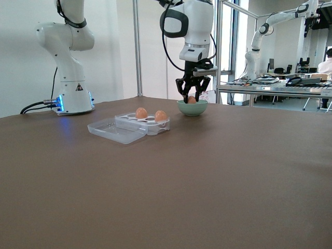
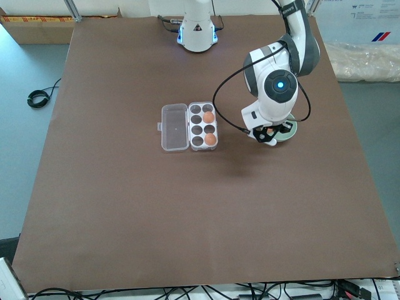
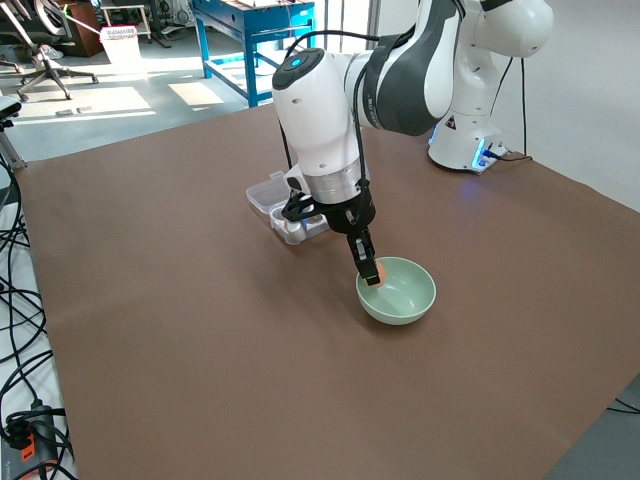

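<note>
My black gripper (image 1: 191, 93) reaches down into a pale green bowl (image 3: 407, 305), its fingertips at an egg (image 1: 191, 100) there; I cannot tell whether it grips the egg. In the left view the bowl (image 2: 287, 134) is largely hidden under my wrist. A clear plastic egg carton (image 2: 195, 140) lies open left of the bowl, its lid (image 1: 116, 133) flat beside it, with two brown eggs (image 1: 161, 116) in the tray, one near each end.
My white arm base (image 2: 196, 34) with cables stands at the back of the brown table (image 2: 200, 219). Cables run along the table's edge. The front and middle of the table are clear.
</note>
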